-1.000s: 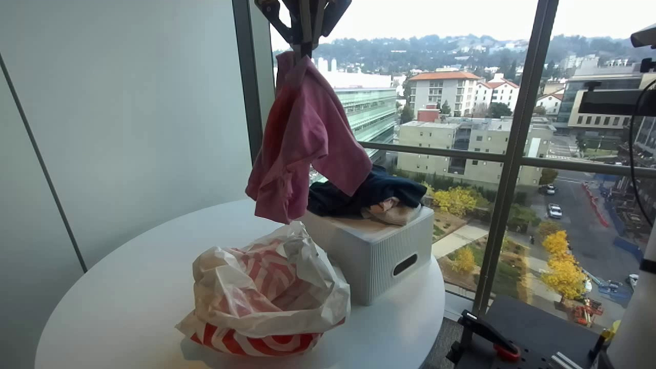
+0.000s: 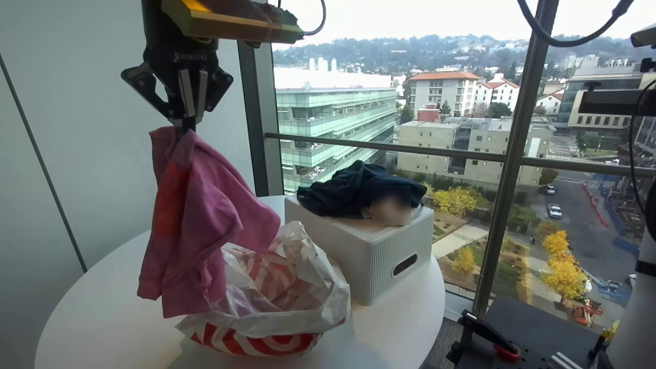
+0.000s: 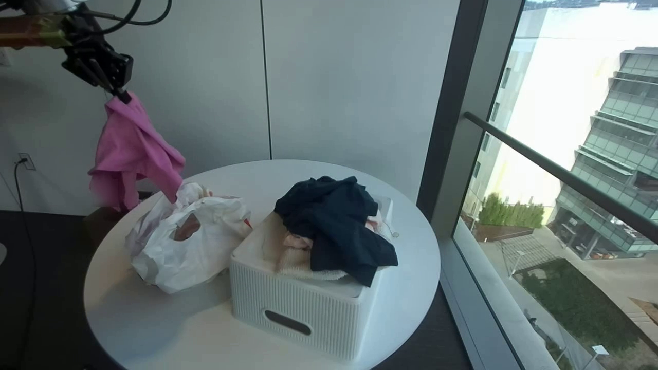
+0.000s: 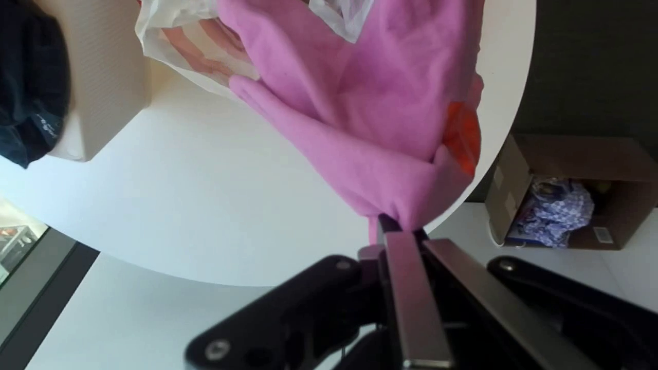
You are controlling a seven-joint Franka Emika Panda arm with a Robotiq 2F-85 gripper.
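Observation:
A pink cloth garment [image 2: 203,215] with an orange-red patch hangs from my gripper [image 2: 186,126], which is shut on its upper edge. In the wrist view the pink garment [image 4: 370,123] runs from the fingertips and covers part of the bag. The white plastic bag [image 2: 332,289] with red markings stands on the table with its mouth open upward. In exterior view 1 the cloth hangs in front of the bag's left side; from exterior view 2 its lower corner comes close to the bag [image 3: 185,253]. Contact between the two is hard to tell.
A white ribbed box [image 3: 290,296] stands beside the bag, with dark blue clothing [image 3: 336,222] and paler cloth on top. The round white table [image 2: 110,307] is clear at the left. Beyond its edge, a cardboard box [image 4: 580,154] sits on the floor.
My gripper has moved left and down in exterior view 1, carrying the pink garment from above the box's side to the bag's left side. The bag and box have stayed put.

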